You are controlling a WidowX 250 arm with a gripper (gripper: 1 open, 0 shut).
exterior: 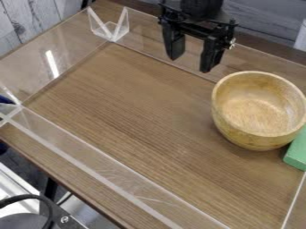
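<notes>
My black gripper [192, 51] hangs at the top centre of the camera view, its two fingers apart with nothing seen between them. To its lower right a large round tan bowl [255, 109] rests on the wooden tabletop [120, 134]. The gripper is above and left of the bowl, clear of it.
A green object [296, 151] is partly visible at the right edge beside the bowl. A clear plastic piece [109, 24] is at the upper left. Black cables [42, 210] lie at the lower left corner. The middle and lower table is bare.
</notes>
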